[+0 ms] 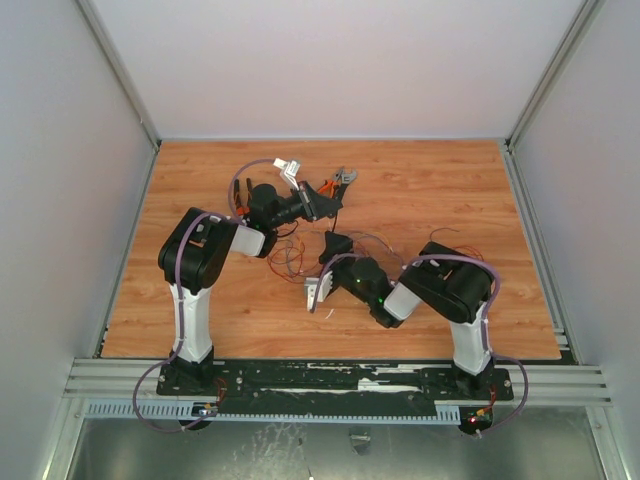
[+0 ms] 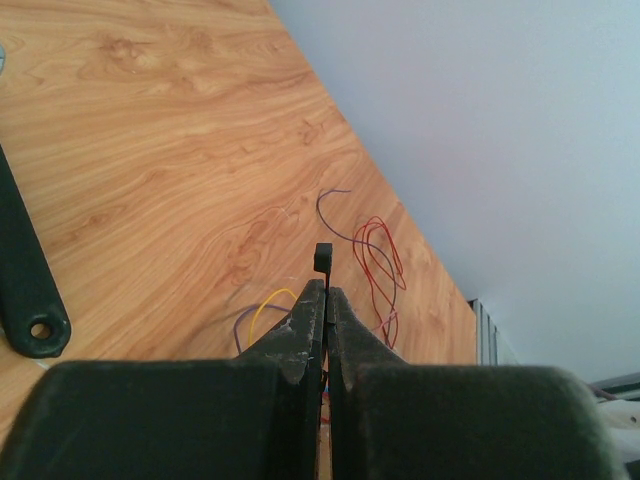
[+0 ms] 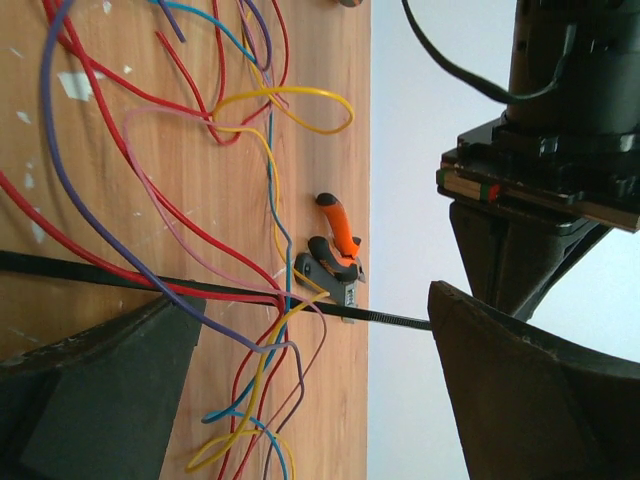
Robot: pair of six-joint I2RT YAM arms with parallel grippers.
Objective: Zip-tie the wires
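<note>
In the left wrist view my left gripper is shut on a thin black zip tie (image 2: 323, 258), whose end pokes up between the fingertips. The right wrist view shows the zip tie (image 3: 225, 292) stretched across, running behind some of the red and purple wires (image 3: 72, 190) toward the left gripper. My right gripper is open, its fingers (image 3: 110, 385) apart, with the tie and part of the wire bundle in view between them. From above, the right gripper (image 1: 335, 245) stands just below the left gripper (image 1: 338, 208). Whether the tie forms a loop cannot be seen.
Orange-handled pliers (image 1: 326, 187) and a wrench (image 1: 347, 176) lie behind the left gripper. Another tool, black and orange, rests at the left, beside the left arm. Loose red wire (image 1: 468, 250) lies beyond the right arm. The table's back right is clear.
</note>
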